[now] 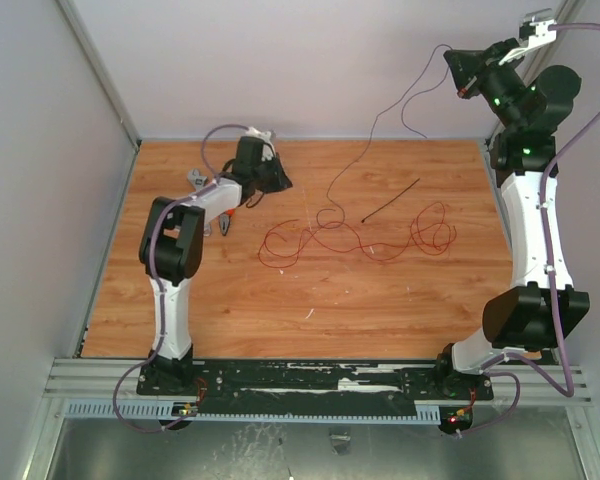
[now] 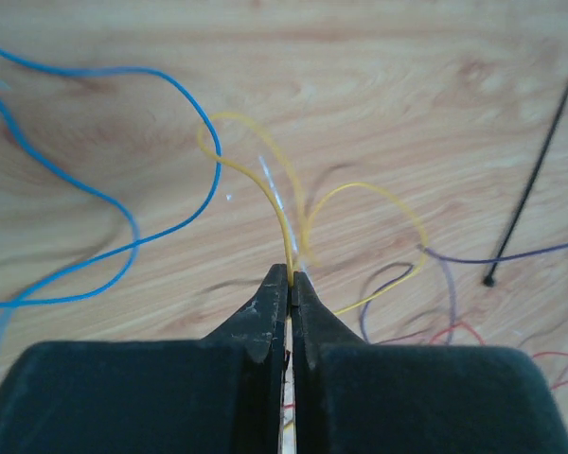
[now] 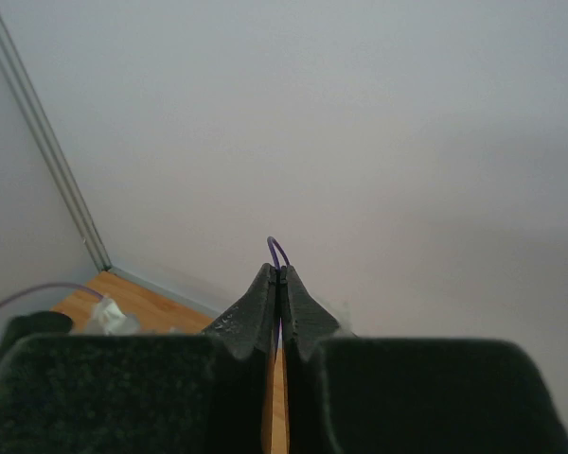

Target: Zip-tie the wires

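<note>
The yellow wire (image 2: pixel 273 194) rises from between the tips of my left gripper, which is shut on it. Blue wire (image 2: pixel 208 128) loops to the left of those tips. In the top view the left gripper (image 1: pixel 288 183) stands over the left half of the table. My right gripper (image 1: pixel 450 56) is held high at the back right, shut on a purple wire (image 1: pixel 390 108) that trails down to the table. That wire's bend (image 3: pixel 276 248) shows above the right fingertips. Tangled red wires (image 1: pixel 350 248) lie mid-table.
A thin black rod, apparently a zip tie (image 1: pixel 390 201), lies behind the wires. Pliers (image 1: pixel 224 222) lie partly under the left arm. The front of the wooden table (image 1: pixel 370 315) is mostly bare.
</note>
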